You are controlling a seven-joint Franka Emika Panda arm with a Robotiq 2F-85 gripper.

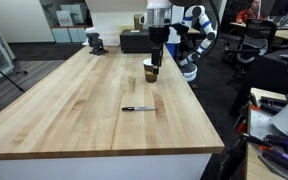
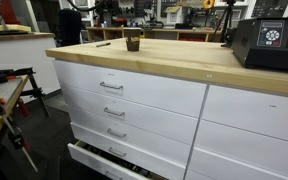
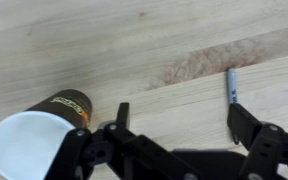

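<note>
A paper cup (image 1: 151, 76) with a dark printed side and white top stands upright on the wooden table. The wrist view has the cup (image 3: 69, 103) at lower left, its white round top facing the camera. A slim pen or marker (image 1: 138, 109) lies on the wood nearer the front; in the wrist view the pen (image 3: 232, 90) is at right, its lower end hidden behind a finger. Over the table, near the cup, hangs my gripper. Its fingers are spread wide with only bare wood visible between them.
The wooden tabletop (image 1: 79, 105) is largely clear to the left. At its far end stand a black box-shaped device (image 1: 136, 42) and a small dark device (image 1: 97, 42). White drawers (image 2: 134, 95) fill the table's side, the bottom one pulled out.
</note>
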